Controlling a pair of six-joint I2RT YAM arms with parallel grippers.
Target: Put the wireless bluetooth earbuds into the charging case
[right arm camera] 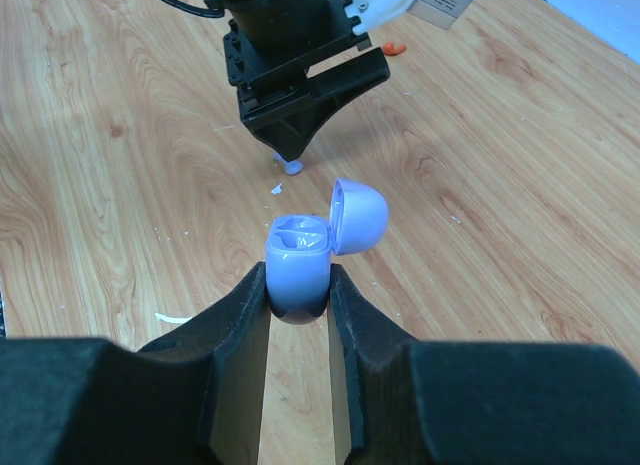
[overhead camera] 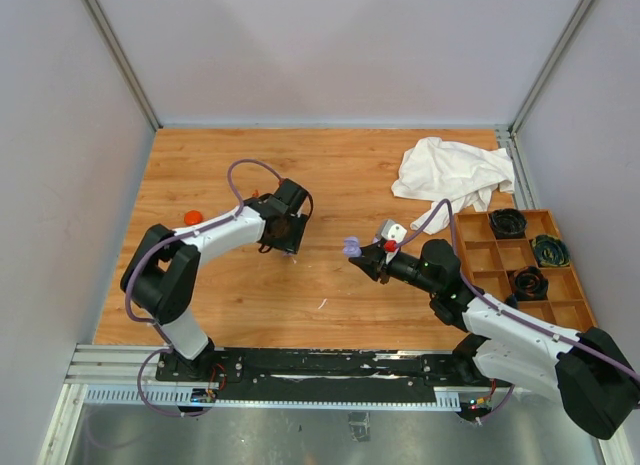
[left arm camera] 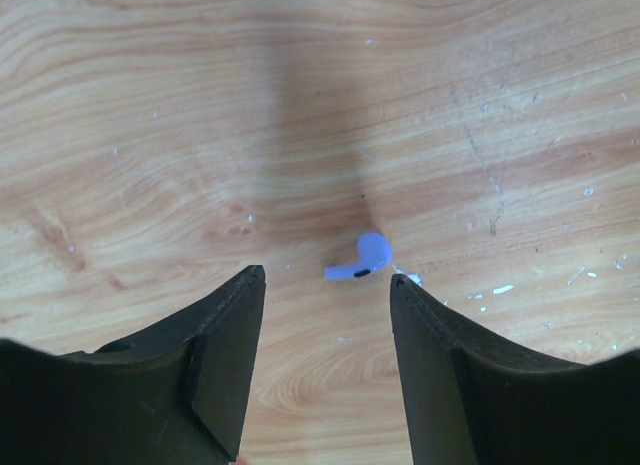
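Note:
A purple charging case [right arm camera: 300, 270] with its lid [right arm camera: 358, 217] flipped up is pinched by my right gripper, held clear of the table. Its slots face upward; I cannot tell whether anything sits in them. One purple earbud [left arm camera: 373, 252] lies on the wood in the left wrist view, its stem pointing left. My left gripper hovers over it, fingers apart, nothing between them. The earbud lies slightly ahead of and between the fingertips, nearer the right one. From above, the left gripper [overhead camera: 288, 247] mostly covers the earbud.
An orange-red round object [overhead camera: 193, 217] lies at the left of the table. A white cloth [overhead camera: 455, 173] is at the back right, beside a wooden compartment tray [overhead camera: 487, 257] with dark coils. The wood between the two grippers is clear apart from small white scraps.

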